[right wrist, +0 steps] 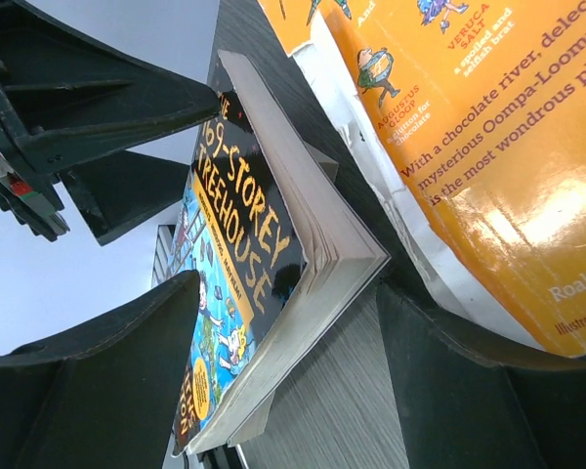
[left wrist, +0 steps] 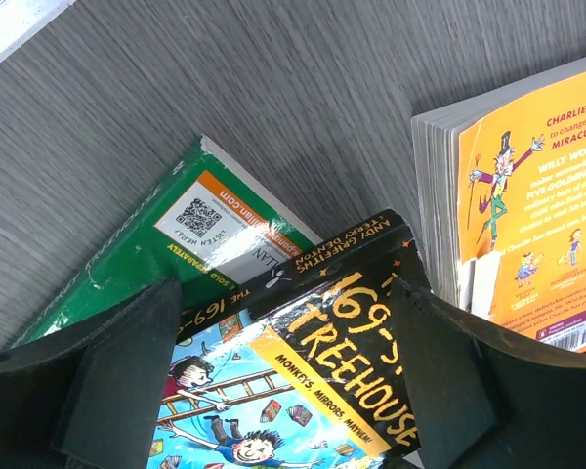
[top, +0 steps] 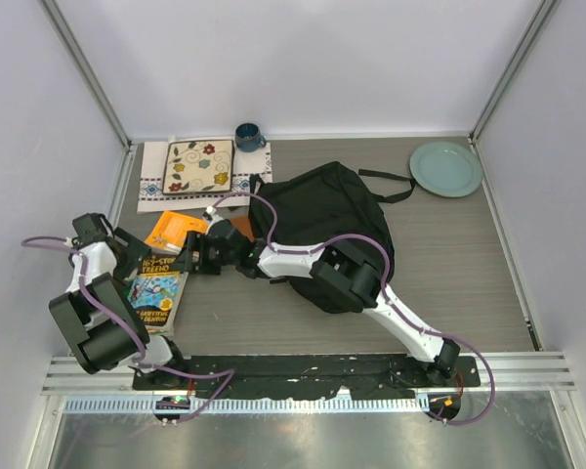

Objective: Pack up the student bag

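Note:
The Treehouse book [top: 156, 293], black and blue with yellow lettering, lies tilted on a green book [left wrist: 190, 220] at the left of the table. Above its upper left side, my left gripper is open, the Treehouse book's spine end showing between its fingers. Along the other side, my right gripper is open too, with a corner of the Treehouse book's page edge between its fingers; contact cannot be made out. An orange book [top: 176, 231] lies just behind. The black bag [top: 317, 210] rests mid-table, partly covered by the right arm.
At the back left, a flowered rectangular case [top: 198, 167] sits on a patterned mat [top: 152, 178], with a blue mug [top: 248, 137] beside it. A green plate [top: 445, 169] is at the back right. Bare table [top: 449, 283] extends along the right side.

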